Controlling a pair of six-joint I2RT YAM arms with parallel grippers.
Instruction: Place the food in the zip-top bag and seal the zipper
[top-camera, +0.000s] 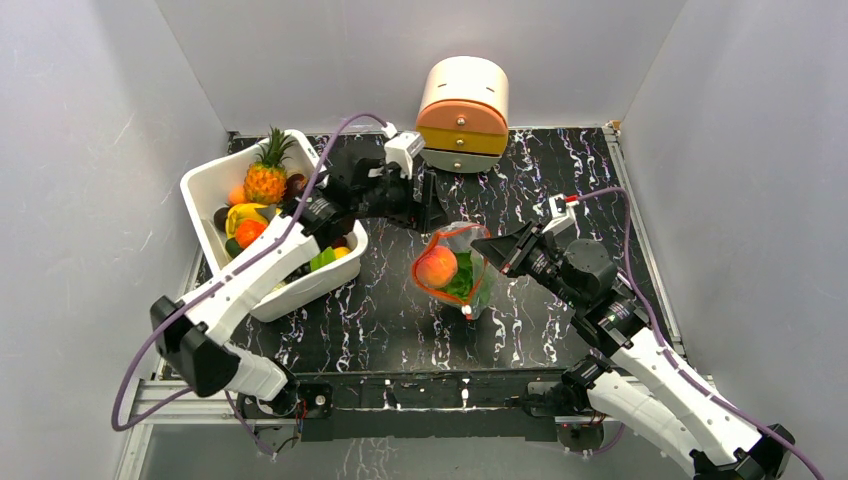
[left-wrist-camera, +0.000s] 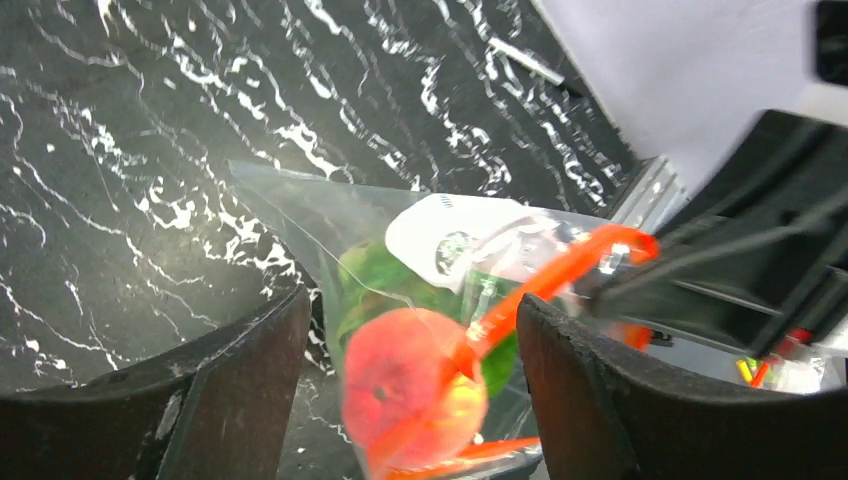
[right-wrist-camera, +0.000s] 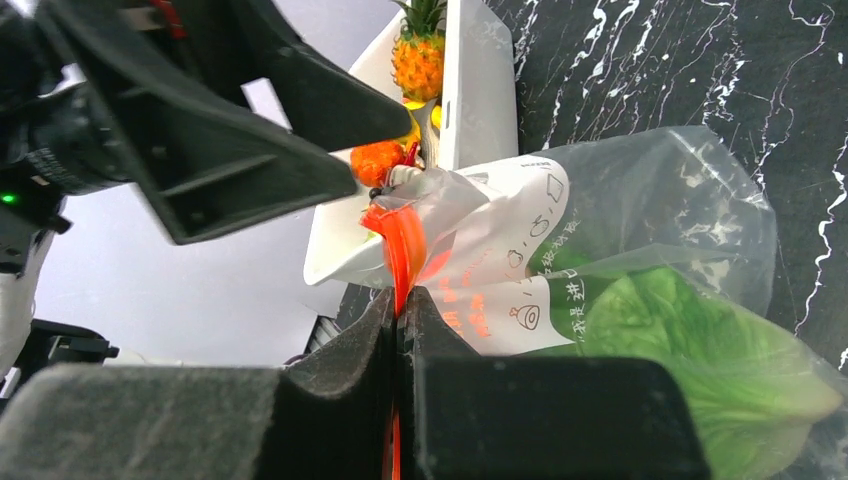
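A clear zip bag (top-camera: 476, 290) with an orange zipper rim stands mid-table, holding a peach (top-camera: 437, 265) and leafy greens (right-wrist-camera: 660, 340). My right gripper (top-camera: 491, 250) is shut on the zipper rim at the bag's upper right; in the right wrist view the orange strip runs between its fingers. My left gripper (top-camera: 431, 212) is open just above the bag's upper left; in the left wrist view the peach (left-wrist-camera: 400, 385) shows beyond and between its fingers.
A white bin (top-camera: 205, 215) of fruit and vegetables is at the left. A small drawer box (top-camera: 462, 110) stands at the back. The table front and right are mostly clear.
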